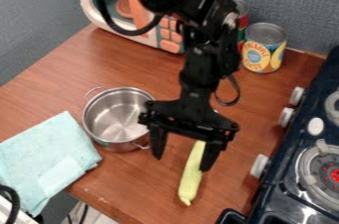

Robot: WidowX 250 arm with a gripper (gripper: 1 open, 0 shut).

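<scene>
My black gripper (184,149) hangs over the wooden counter with its fingers spread open, pointing down. A pale yellow corn cob (191,178) lies lengthwise on the counter, its far end under the gripper, which partly hides it. A steel pot (109,113) with side handles sits just left of the gripper, empty as far as it shows.
A stove (312,139) with knobs fills the right side. A light blue towel (40,154) lies at the left edge. Cans (264,48) and a white-and-orange appliance (130,23) stand at the back. The counter's left rear is taken up by the appliance.
</scene>
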